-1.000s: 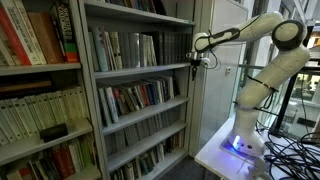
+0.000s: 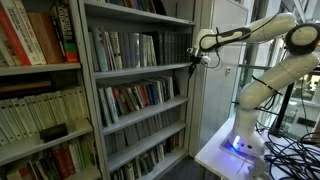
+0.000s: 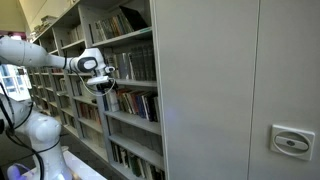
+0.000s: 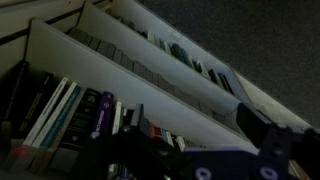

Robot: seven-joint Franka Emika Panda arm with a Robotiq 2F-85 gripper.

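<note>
My gripper (image 2: 193,66) is raised in front of the right end of the bookshelf (image 2: 135,70), near the level of an upper shelf. In exterior view 2 the gripper (image 3: 99,82) appears before the shelves, at the end of the outstretched arm. Its dark fingers show at the bottom of the wrist view, set apart with nothing visible between them, so the gripper is open. Books (image 4: 80,118) stand in rows below and to the left in that view, which is dim. Whether the fingers touch the shelf cannot be told.
A white table (image 2: 222,158) carries the arm's base. Loose black cables (image 2: 290,155) lie to its right. A tall pale panel (image 3: 210,90) closes off the shelves' right side in exterior view 2. Open floor lies between the table and the bookcase.
Over the last second the arm's upper links and wrist have shifted slightly, and the hand's tilt has changed a little. The books look unmoved.
</note>
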